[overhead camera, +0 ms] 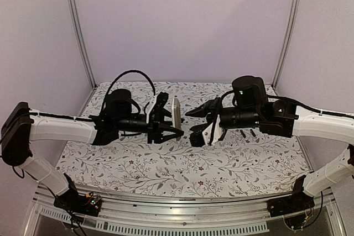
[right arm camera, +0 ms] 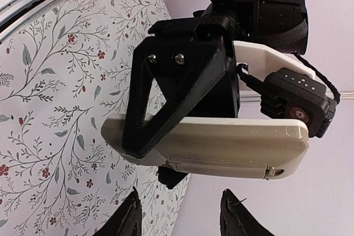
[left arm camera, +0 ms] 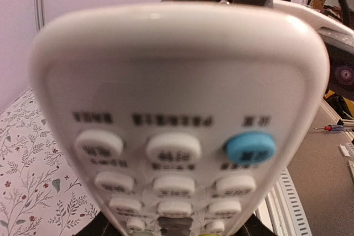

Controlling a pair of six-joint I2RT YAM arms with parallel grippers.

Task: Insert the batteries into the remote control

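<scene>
Held up above the table is a white remote control (overhead camera: 176, 113), with my left gripper (overhead camera: 176, 126) shut on it. Its keypad, with one blue button, faces the left wrist camera (left arm camera: 177, 87). The right wrist view shows the back of the remote (right arm camera: 221, 142), its battery cover (right arm camera: 221, 166) in place. My right gripper is apart from the remote, its fingers (right arm camera: 128, 216) spread with nothing between them; in the top view it stands just right of the remote. Two dark batteries (overhead camera: 248, 133) lie on the table just in front of the right arm.
The flower-patterned table (overhead camera: 166, 169) is otherwise clear in front of both arms. A metal rail (overhead camera: 166, 214) runs along its front edge. Pale walls close off the back and sides.
</scene>
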